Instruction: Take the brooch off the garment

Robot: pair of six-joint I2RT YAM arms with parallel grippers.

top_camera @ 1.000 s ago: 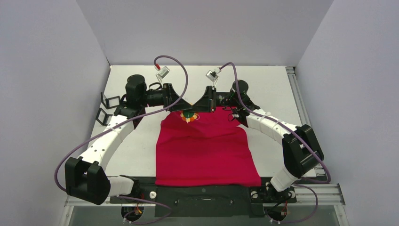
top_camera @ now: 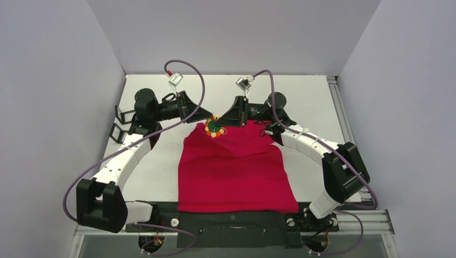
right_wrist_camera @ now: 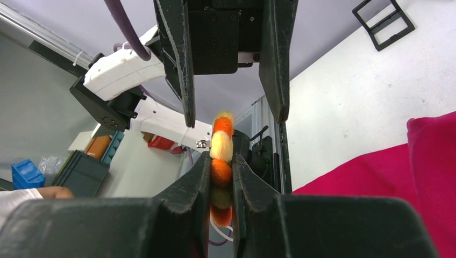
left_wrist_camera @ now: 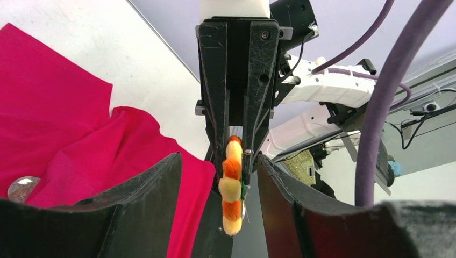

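Observation:
The brooch, a flower with orange and yellow fuzzy petals and a green back, is held up over the garment by my right gripper. In the right wrist view the fingers are shut on the edge-on brooch. The left wrist view shows the brooch beyond my left gripper, whose fingers stand apart with nothing between them. A small metal pin end sticks out at the brooch's back. The red garment lies spread below, and no contact with the brooch shows.
Two black frames lie at the table's left edge. White table shows on both sides of the garment. A round clear disc rests on the cloth. Purple cables loop along both arms.
My left gripper has drawn back to the left, away from the brooch. The right gripper and brooch stay nearly still.

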